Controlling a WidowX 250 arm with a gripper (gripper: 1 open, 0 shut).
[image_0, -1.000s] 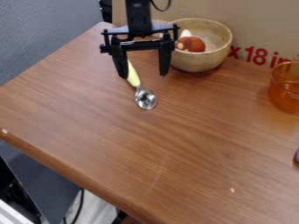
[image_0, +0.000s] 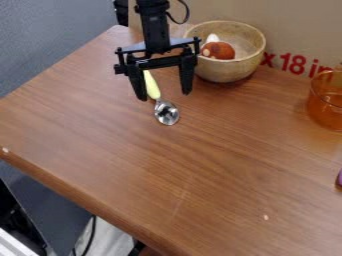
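My gripper (image_0: 162, 86) hangs open over the upper middle of the wooden table (image_0: 160, 180), its two black fingers apart above a spoon with a pale yellow handle and steel bowl (image_0: 167, 114). The spoon's handle runs up between the fingers; whether the fingertips reach the table is hard to tell.
A wooden bowl (image_0: 231, 65) holding a brownish-red round item and something white stands behind, right of the gripper. An orange translucent container (image_0: 327, 100) is at the right edge, with a dark purple object below it. The front and middle table are clear.
The gripper has moved slightly downward in the view over the last second, now a little lower around the spoon's handle. The objects have not visibly moved.
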